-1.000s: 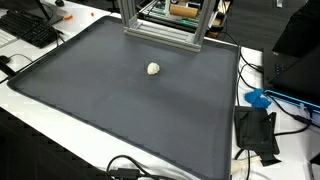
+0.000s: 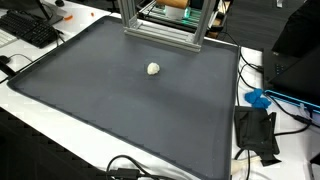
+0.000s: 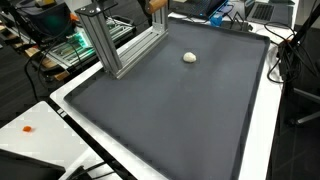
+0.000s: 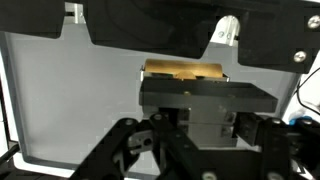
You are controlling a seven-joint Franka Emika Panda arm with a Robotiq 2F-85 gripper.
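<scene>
A small, round, pale object [image 2: 153, 69] lies by itself on the grey tabletop; the same pale object [image 3: 189, 57] shows toward the far side in the second exterior view. My gripper appears close up in the wrist view, dark and partly blurred, and whether it is open or shut cannot be made out. Behind its black bar shows a tan, wood-coloured piece [image 4: 183, 68]; whether it is held is unclear. A tan piece [image 2: 174, 3] is also cut off at the top edge of the first exterior view.
A metal frame [image 2: 166, 31] stands at the table's far edge. Black plates with cutouts [image 4: 150, 25] cross the top of the wrist view. A blue item [image 2: 257, 98], a black item [image 2: 255, 133] and cables lie off the right edge. Most of the tabletop [image 3: 165, 105] is bare.
The tan piece at the top of the first exterior view has shifted up and slightly left, with a green patch now visible below it. The pale object has stayed put.
</scene>
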